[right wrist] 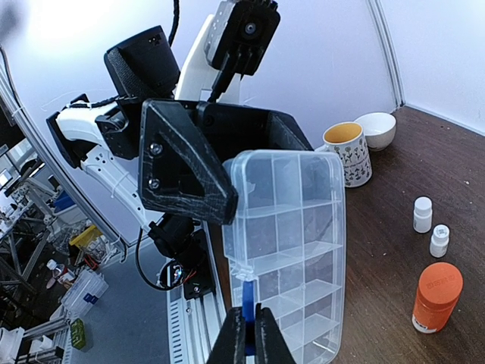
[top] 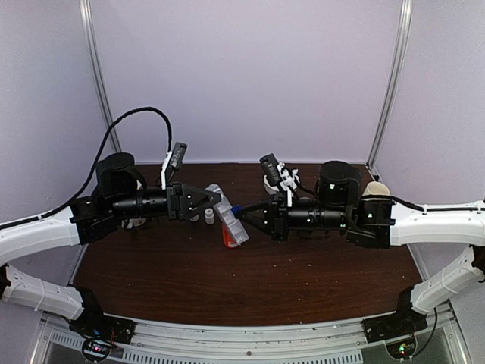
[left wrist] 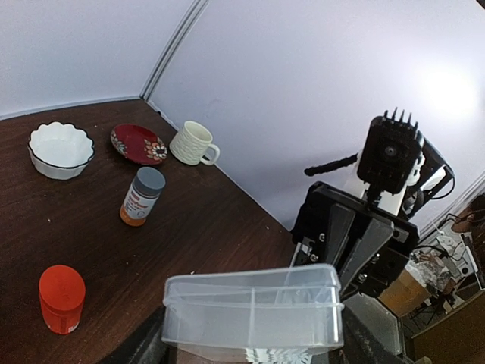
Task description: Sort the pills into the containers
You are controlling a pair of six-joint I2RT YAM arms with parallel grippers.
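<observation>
A clear compartment box point(top: 233, 227) hangs tilted above the table, with my left gripper point(top: 217, 197) shut on its upper end. Its several compartments look empty in the right wrist view. A narrow blue latch point(right wrist: 248, 297), seen nearly edge-on, sticks out from the box's side, and my right gripper is closed around it. Behind the box on the table stand an orange-capped bottle point(right wrist: 437, 292) and two small white bottles, one point(right wrist: 423, 214) farther back and the other point(right wrist: 439, 241) nearer. A grey-lidded bottle point(left wrist: 142, 196) appears in the left wrist view.
Toward the right end of the table are a scalloped white bowl point(left wrist: 61, 155), a red plate point(left wrist: 136, 144) and a white mug point(left wrist: 191, 144). A patterned mug point(right wrist: 350, 155) and white bowl point(right wrist: 377, 130) stand at the other end. The table's front is largely clear.
</observation>
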